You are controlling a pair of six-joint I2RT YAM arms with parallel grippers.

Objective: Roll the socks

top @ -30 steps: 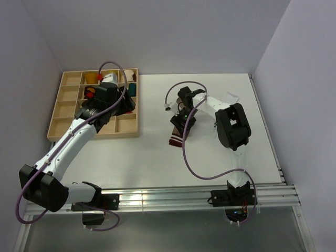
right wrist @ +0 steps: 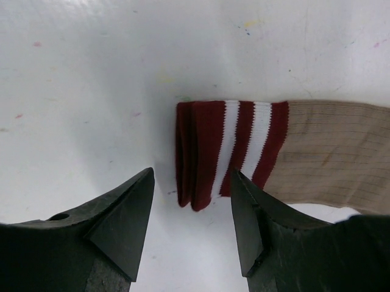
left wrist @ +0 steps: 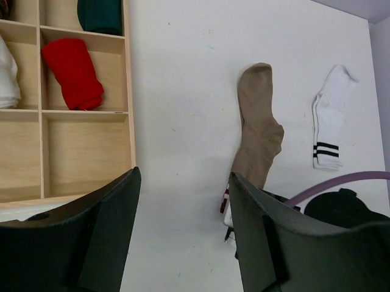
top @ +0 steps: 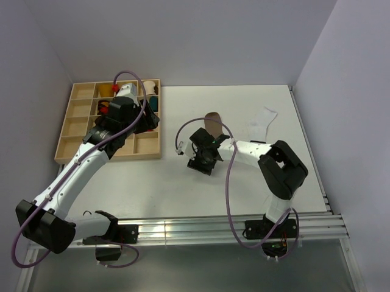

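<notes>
A brown pair of socks [left wrist: 256,121] lies flat on the table, its maroon cuffs with white stripes [right wrist: 228,146] towards the front. In the top view only its far end [top: 213,124] shows; the right arm covers the rest. My right gripper is over the cuff end, its fingers apart; the cuff edge shows between and beyond its fingers, not visibly gripped. My left gripper stands open near the right side of the box, with bare table between its fingers. White socks with black stripes [left wrist: 329,118] lie at the far right.
A wooden compartment box [top: 75,126] stands at the back left. It holds a red roll [left wrist: 74,73], a dark green roll [left wrist: 99,16] and other rolled socks. The front middle of the table [top: 164,188] is clear.
My right gripper has come left and forward, from over the brown socks' middle to their striped cuffs. The left arm has barely moved.
</notes>
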